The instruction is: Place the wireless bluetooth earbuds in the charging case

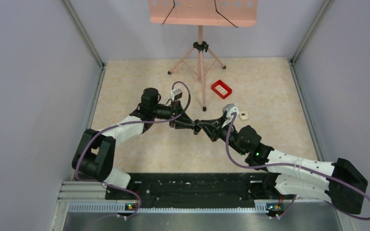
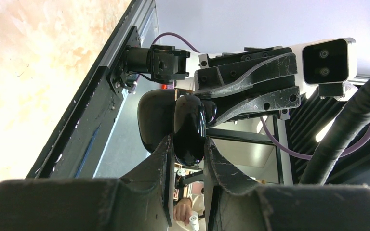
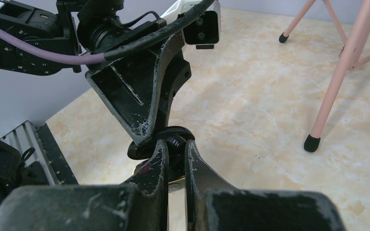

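The glossy black charging case (image 2: 156, 115) is held up between my grippers at the middle of the table. In the left wrist view my left gripper is shut on a rounded black piece of it. In the right wrist view my right gripper is shut on a small dark object at the case (image 3: 139, 149), apparently an earbud, partly hidden by the fingers. Whether it sits in the case cannot be told. The top view shows both grippers meeting there, the left from the left, the right from the lower right.
A red tray (image 1: 213, 88) and a small pale round object (image 1: 244, 115) lie to the back right. A pink tripod stand (image 1: 203, 86) stands at the back. The table front (image 1: 183, 159) is clear.
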